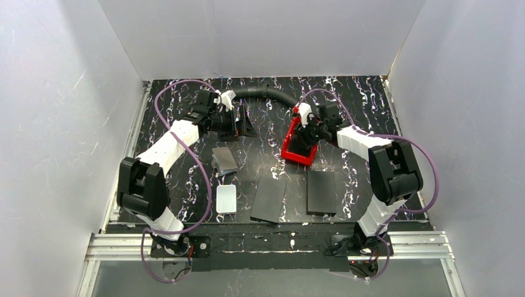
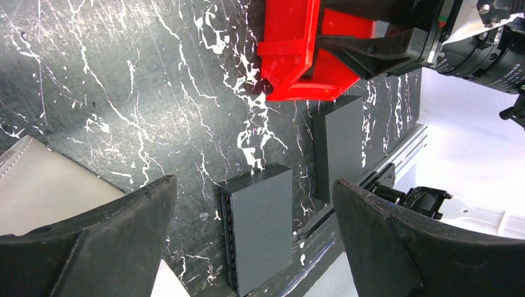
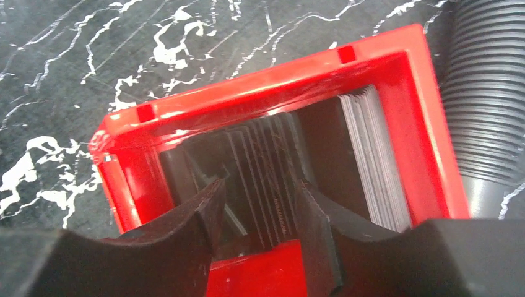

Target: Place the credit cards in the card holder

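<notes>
In the right wrist view, dark cards lean in a row inside the red box. A tighter stack of light-edged cards stands at the box's far end. Over the leaning cards is my right gripper, its fingers apart; no card is clearly gripped between them. A folded grey holder lies on the table at left in the top view, and part of its pale body shows in the left wrist view. Beyond it my left gripper hovers, open and empty.
A white tray and two flat dark boxes, one middle and one right, lie along the front edge. A black ribbed hose curves behind the red box. Bare table separates the holder from the red box.
</notes>
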